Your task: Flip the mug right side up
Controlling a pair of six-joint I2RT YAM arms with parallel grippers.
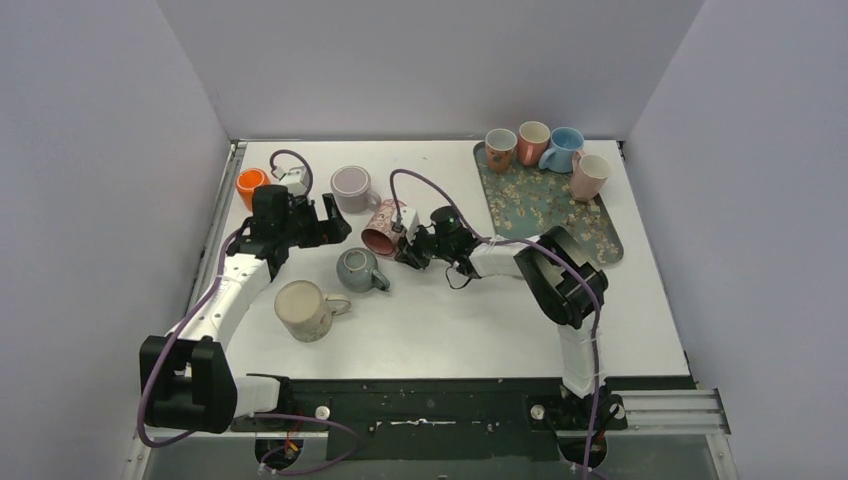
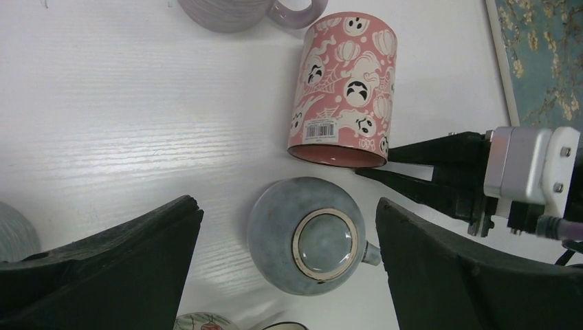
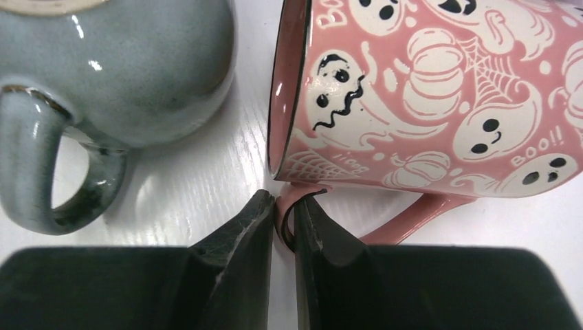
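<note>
The pink mug (image 1: 382, 228) with white ghosts and pumpkins lies on its side, its open end towards the front. In the right wrist view its handle (image 3: 419, 214) is underneath, near the table. My right gripper has its fingertips on either side of that handle close to the rim; the gap is narrow, and whether they press on it is not clear. A grey-blue mug (image 2: 324, 237) sits upside down, base up, in front of the pink one. My left gripper hangs open above the table with nothing between its fingers.
A lilac mug (image 1: 351, 187) is behind the pink mug, an orange cup (image 1: 251, 184) at back left, a beige mug (image 1: 303, 311) front left. Several cups stand along the back and right of a patterned tray (image 1: 520, 215). Free table lies in the front middle.
</note>
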